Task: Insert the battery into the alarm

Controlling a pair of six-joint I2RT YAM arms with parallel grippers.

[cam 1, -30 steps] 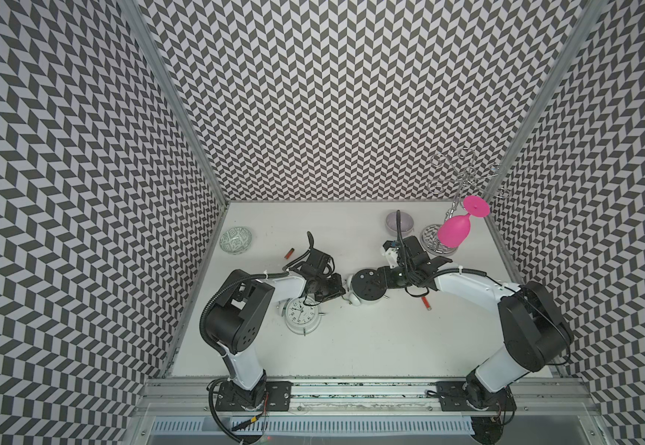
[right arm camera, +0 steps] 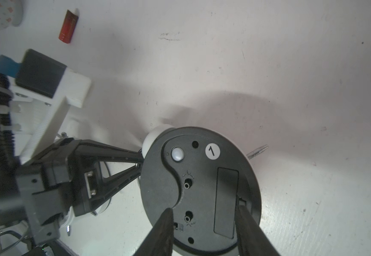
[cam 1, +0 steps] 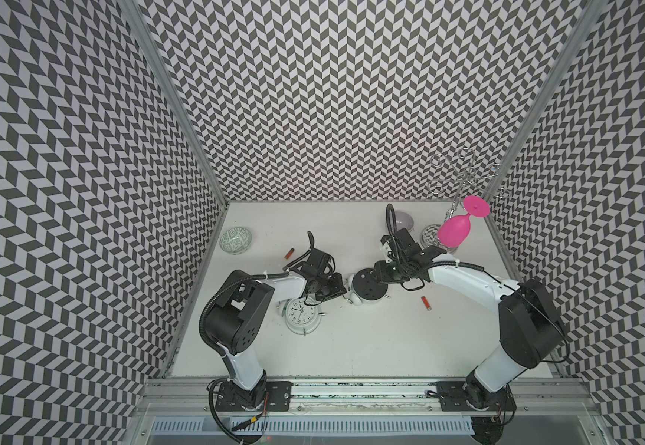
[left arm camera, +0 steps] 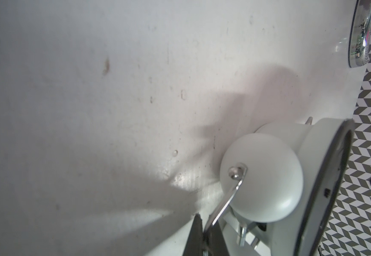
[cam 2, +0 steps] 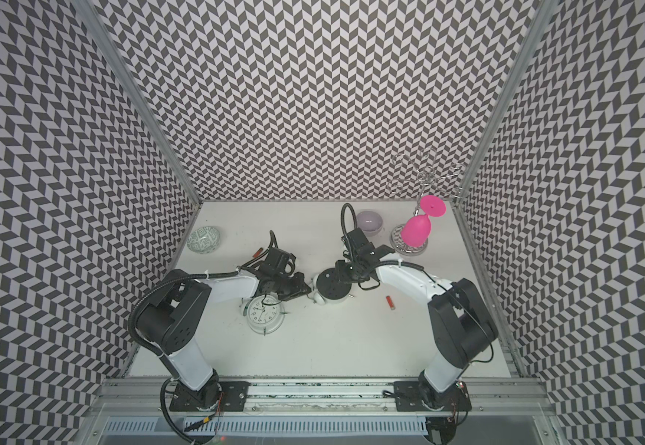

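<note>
A black-backed alarm clock (cam 1: 369, 284) lies face down at the table's middle, its battery cover (right arm camera: 226, 200) visible in the right wrist view. My left gripper is shut at the bell side, by the thin metal handle; whether it grips it is unclear. My right gripper hovers over the clock's back, fingers apart with nothing held. Red batteries lie apart on the table: one (cam 1: 426, 302) right of the clock, another (cam 1: 289, 253) behind the left gripper.
A second clock (cam 1: 302, 317) lies face up front-left. A green bowl (cam 1: 235, 239) sits back-left, a purple bowl (cam 2: 369, 222) back-right, beside a metal stand with a pink wine glass (cam 1: 454, 230). The front table edge area is clear.
My right gripper and arm have shifted slightly back and left, uncovering more of the right-hand battery. The left arm looks unchanged.
</note>
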